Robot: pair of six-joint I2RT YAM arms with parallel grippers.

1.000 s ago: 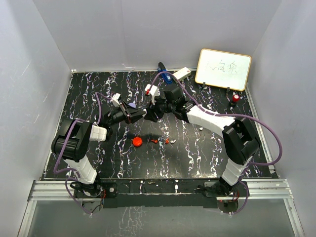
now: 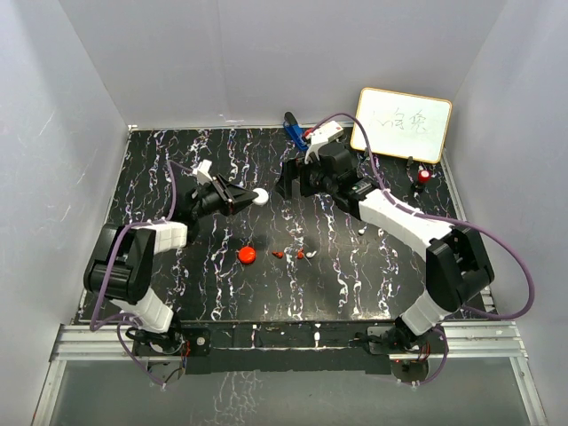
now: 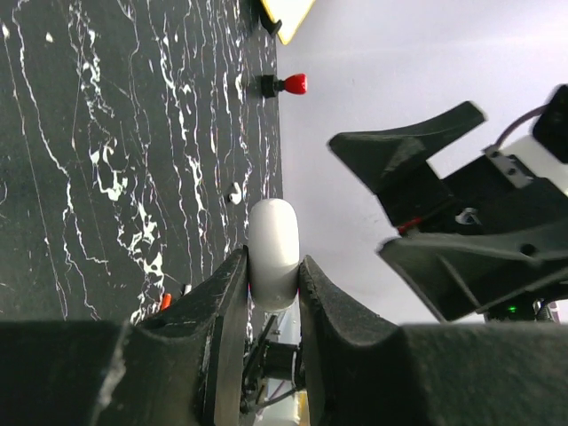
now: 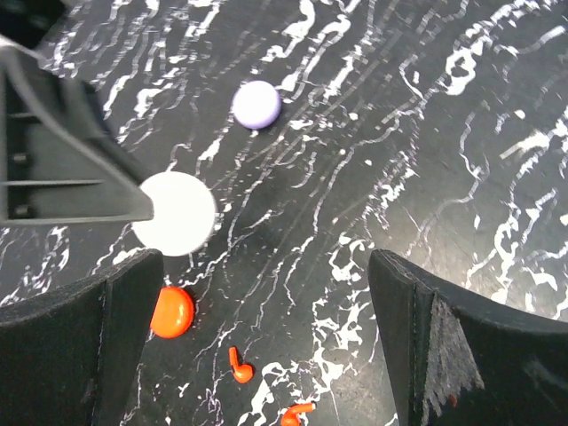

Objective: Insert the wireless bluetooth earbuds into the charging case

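Note:
My left gripper [image 2: 245, 197] is shut on the white charging case [image 2: 260, 196], held upright between its fingertips in the left wrist view [image 3: 273, 253]. My right gripper [image 2: 286, 177] is open, apart to the right of the case, nothing between its fingers; in the right wrist view its fingers frame table with small red-orange pieces on it. Below it lie small red-orange pieces [image 4: 240, 367] [image 2: 300, 254], which look like earbuds, and a small white piece [image 2: 311, 255] beside them.
A red round object [image 2: 248, 255] lies front left, a lilac one [image 4: 256, 105] behind. A whiteboard [image 2: 399, 124], a blue object [image 2: 295, 133] and a red-topped object [image 2: 422, 180] stand at the back and right. The front middle is mostly clear.
The right gripper has moved away from the case toward the back right. The left gripper, with the case, has shifted slightly left and back.

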